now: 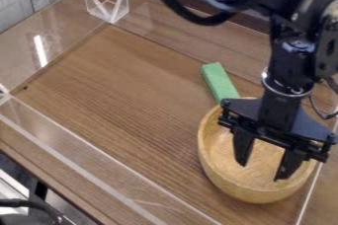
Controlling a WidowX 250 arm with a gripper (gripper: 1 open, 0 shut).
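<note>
My black gripper is open, with its fingers reaching down into a wide wooden bowl at the lower right of the camera view. The gripper body covers the back right of the bowl, and nothing shows held between the fingers. A green block lies on the wooden table just behind the bowl, partly passing behind its rim.
A clear plastic holder stands at the back left. The middle and left of the table are bare. Clear edging runs along the table's left side, with black cables beyond at the lower left.
</note>
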